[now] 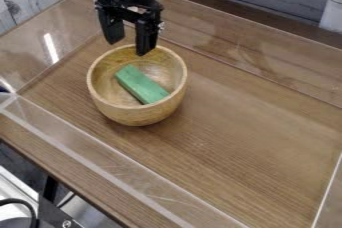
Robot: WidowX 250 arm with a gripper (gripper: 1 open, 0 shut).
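Note:
A wooden bowl [177, 87] sits on the wooden table, holding a green block [142, 85] lying tilted on its floor. My black gripper [130, 42] hangs above the bowl's back rim at the upper left, open, its fingers pointing down, with nothing seen between them. The block lies apart from the fingers, lower in the view.
The table [254, 142] is clear to the right and in front. A white object [335, 12] stands at the back right edge. Grey wooden boards line the back. A dark cable shows at the lower left corner.

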